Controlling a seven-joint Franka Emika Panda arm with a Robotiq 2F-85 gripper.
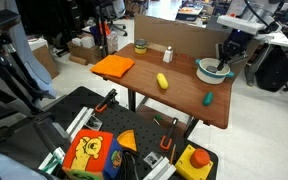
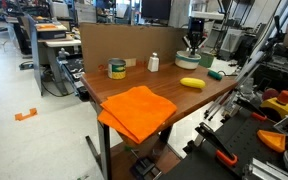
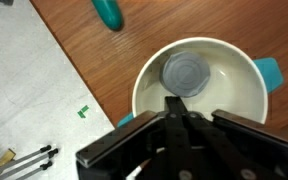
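A pot with a white inside and teal handles [image 1: 212, 76] stands at the far right corner of the table. Looking down in the wrist view, I see the inside of the pot [image 3: 232, 78] and a grey round piece [image 3: 185, 74] lying in it. My gripper is over the pot, its dark fingers close together and covering the near part of the rim. What may be between the fingers is hidden. In the second exterior view, the pot [image 2: 187, 61] is small and partly behind the arm.
A dark green object [image 1: 208, 98] lies near the pot, by the table's right edge. Farther left are a yellow object [image 1: 162, 81], a white bottle [image 1: 168, 55], a can [image 1: 140, 46] and an orange cloth [image 1: 113, 66]. Bare wood separates them.
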